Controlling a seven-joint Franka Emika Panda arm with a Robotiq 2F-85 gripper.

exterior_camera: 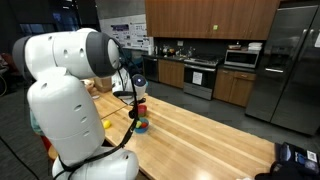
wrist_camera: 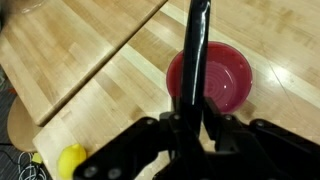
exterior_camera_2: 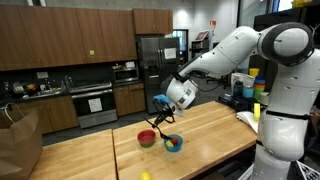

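Note:
My gripper is shut on a long black utensil (wrist_camera: 197, 50), which extends away from the fingers across the top of the wrist view. Its far end is cut off there, so its kind cannot be told. Behind the utensil, a red bowl (wrist_camera: 228, 78) rests on the wooden table, and its visible inside looks empty. In exterior view 2 the gripper (exterior_camera_2: 157, 121) is above the table close to the red bowl (exterior_camera_2: 147, 138). A blue bowl (exterior_camera_2: 173, 146) with colourful things in it stands beside the red one.
A yellow lemon-like object (wrist_camera: 71, 159) lies on the table, off to one side of the bowls. A seam between table sections (wrist_camera: 98, 68) crosses the wrist view. Much of the wooden tabletop (exterior_camera: 200, 145) to the right is clear in exterior view 1.

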